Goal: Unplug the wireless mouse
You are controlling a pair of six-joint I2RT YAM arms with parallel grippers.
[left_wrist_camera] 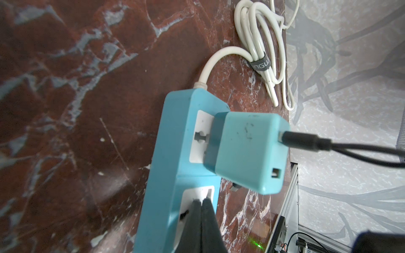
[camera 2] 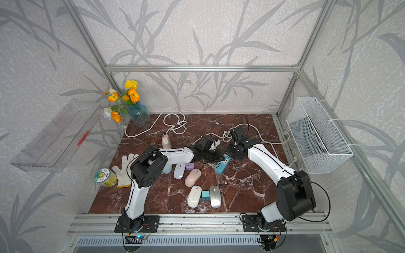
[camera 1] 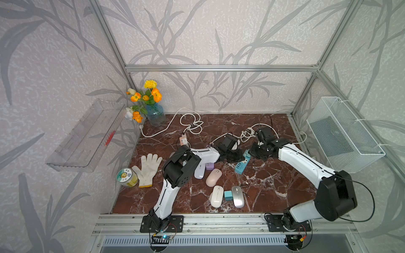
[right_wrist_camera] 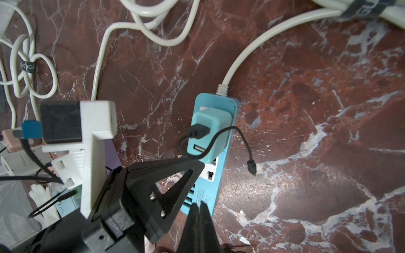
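A light-blue power strip carries a light-blue charger with a black cable plug in it; in the right wrist view a loose cable end lies to the right. My left gripper is shut, nothing seen between its fingers, at the strip's socket face beside the charger. My right gripper is also shut and empty, above the strip. Several mice lie at the front, among them a white mouse and a silver mouse.
A glove, a tub and a flower vase stand on the left. White cables coil along the back. A mesh basket is at the right; the table's front right is clear.
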